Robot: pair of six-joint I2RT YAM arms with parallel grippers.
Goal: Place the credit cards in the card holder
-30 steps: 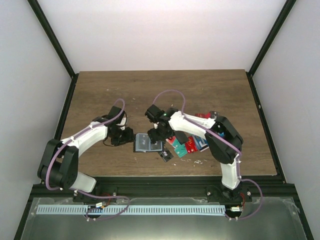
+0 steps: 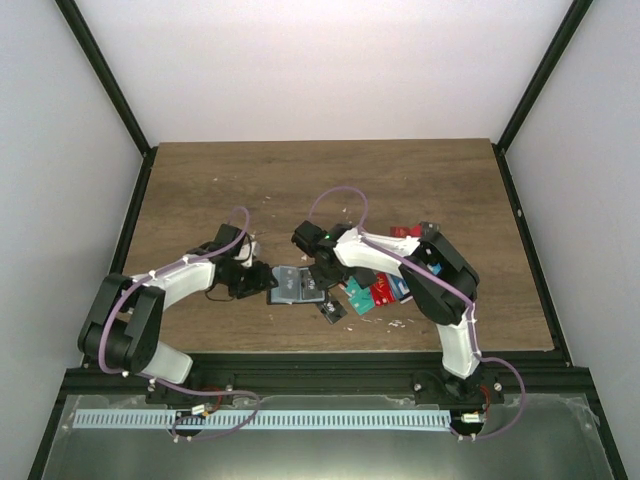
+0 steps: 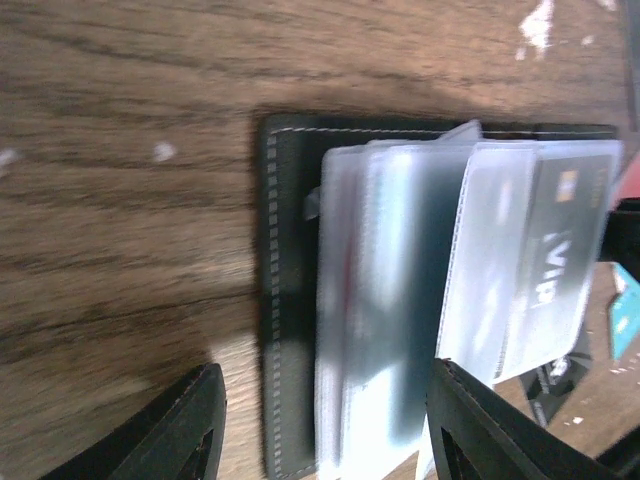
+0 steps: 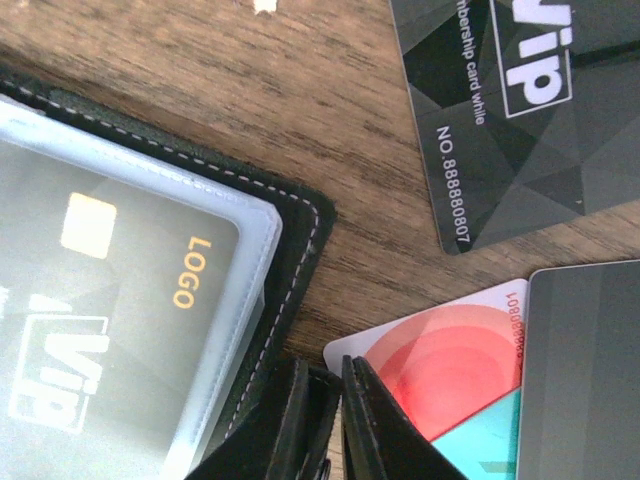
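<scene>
The card holder (image 2: pixel 290 287) lies open on the wood, black-edged with clear sleeves. Inside one sleeve shows a grey VIP card (image 3: pixel 560 250). At the holder's left edge my left gripper stands open, one finger over the table, the other over the sleeves. My right gripper is at the holder's right border; its fingers are close together with something dark between or behind them, and whether they grip it is unclear. A loose black VIP card (image 4: pixel 510 130) lies just off the holder. Beside it are a red-and-teal card (image 4: pixel 455 350) and a dark grey one (image 4: pixel 585 380).
Several more cards, among them a teal card (image 2: pixel 360 297) and a red card (image 2: pixel 382 289), spread to the right, partly under my right arm. White flecks dot the wooden table (image 2: pixel 260 175). Its far side is clear.
My left gripper has shifted right, up to the holder's left edge. My right gripper has moved a little rightward from over the sleeves to the right border. The holder has stayed about where it was.
</scene>
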